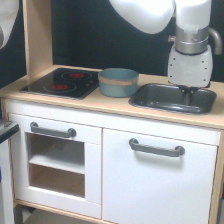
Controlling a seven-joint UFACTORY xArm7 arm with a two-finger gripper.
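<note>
From the upper right, my white arm reaches down and holds my gripper (187,93) over the dark sink (150,96). The fingers are dark and small against the sink, so their opening cannot be made out. Nothing is clearly seen held there. To the left of the sink, a blue-grey pot (118,84) stands upright on the wooden counter, well apart from the gripper. Further left lies the black stovetop (64,84) with reddish burner rings, nothing on it.
Below the counter, a white cabinet door (152,185) with a dark handle is shut. Beside it is an oven-like compartment (58,165) with a window and handle. A grey handled panel (5,175) stands at the left edge. A faucet (216,42) rises behind the gripper.
</note>
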